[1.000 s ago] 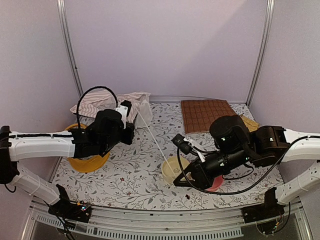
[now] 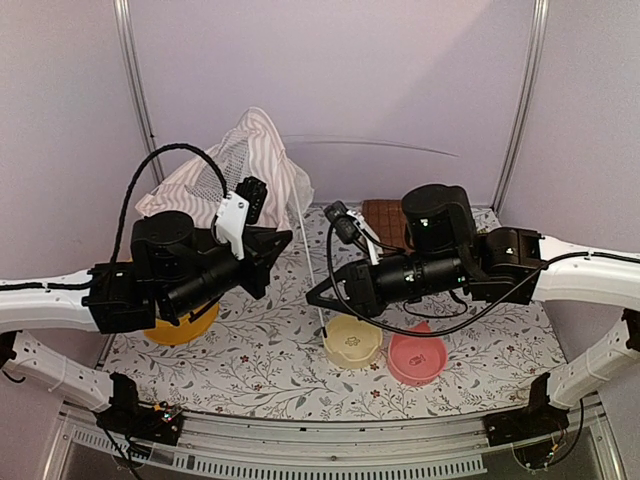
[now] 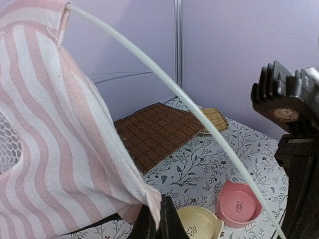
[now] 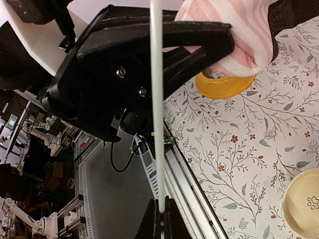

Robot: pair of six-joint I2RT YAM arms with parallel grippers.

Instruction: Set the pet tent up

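Observation:
The pink-and-white striped tent fabric (image 2: pixel 230 170) is lifted in the air at the back left, its mesh panel showing. My left gripper is shut on the fabric, which bunches at its fingertips in the left wrist view. A thin white pole (image 4: pixel 157 99) runs from the fabric's sleeve down through my right gripper, which is shut on it and stands right of the left arm, above the cream bowl.
A yellow bowl (image 2: pixel 175 329) lies at the left, a cream bowl (image 2: pixel 350 348) and a pink bowl (image 2: pixel 418 358) at the front right. A brown checked mat (image 3: pixel 154 129) and a woven item (image 3: pixel 219 119) lie at the back.
Both arms have risen, lifting the fabric higher off the table; the right gripper has moved left and up with the pole, which now stands steeper.

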